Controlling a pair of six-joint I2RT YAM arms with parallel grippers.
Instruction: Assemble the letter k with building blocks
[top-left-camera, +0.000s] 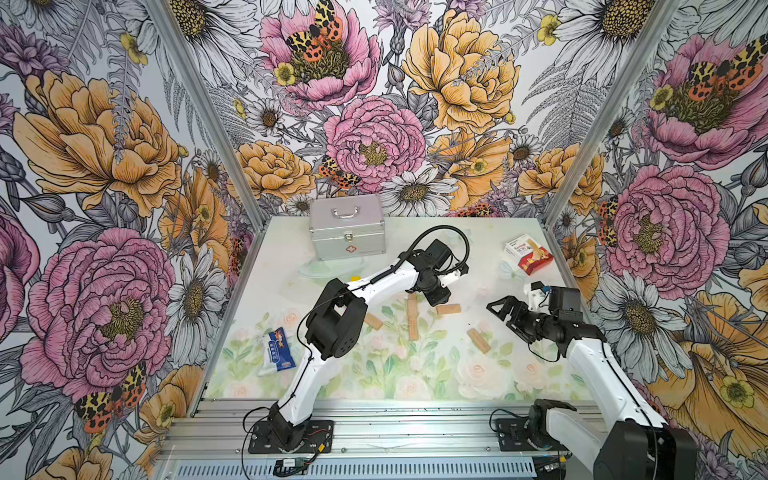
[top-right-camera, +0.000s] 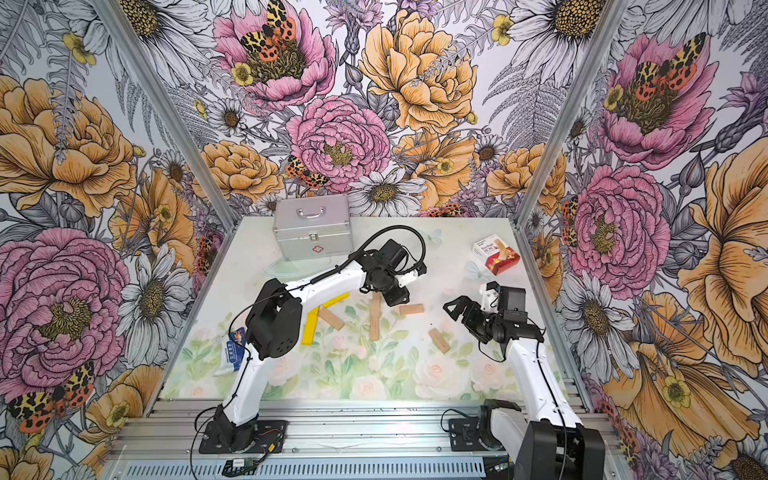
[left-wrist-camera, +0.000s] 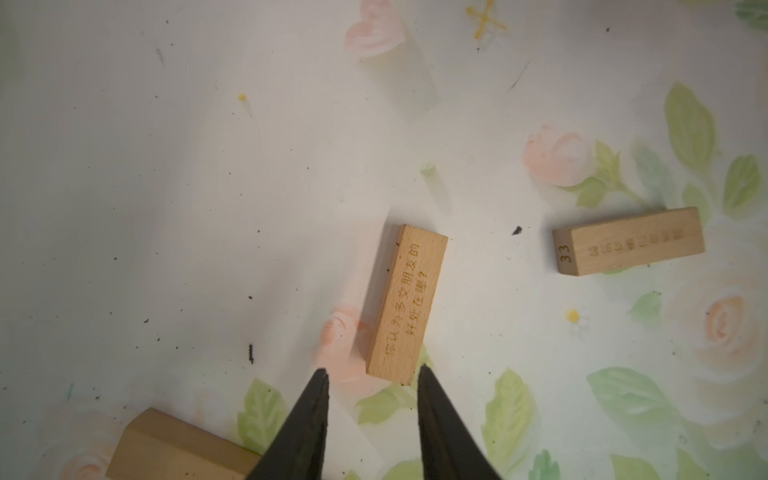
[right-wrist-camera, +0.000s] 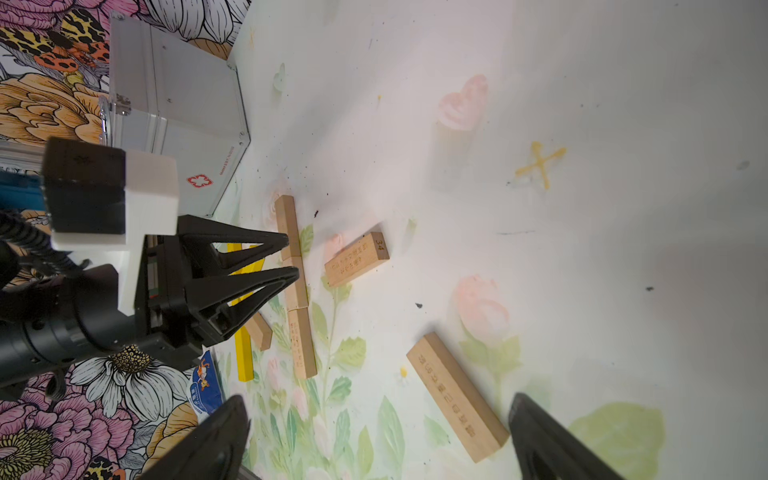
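In the right wrist view, three wooden blocks (right-wrist-camera: 296, 281) stand end to end in a straight column. Right of it a slanted block (right-wrist-camera: 357, 258) lies apart, and a second loose block (right-wrist-camera: 457, 397) is nearer the right arm. Another block (right-wrist-camera: 258, 329) lies on the column's left side. My left gripper is part open and empty, above the table near the slanted block (left-wrist-camera: 408, 304); the loose block (left-wrist-camera: 629, 241) is farther right. My right gripper (top-left-camera: 496, 308) is open over the right side, holding nothing.
Yellow strips (top-right-camera: 309, 326) lie left of the column. A silver case (top-left-camera: 348, 228) stands at the back left, a red-and-white box (top-left-camera: 529, 254) at the back right, and a blue packet (top-left-camera: 280, 349) at the left. The front middle of the table is clear.
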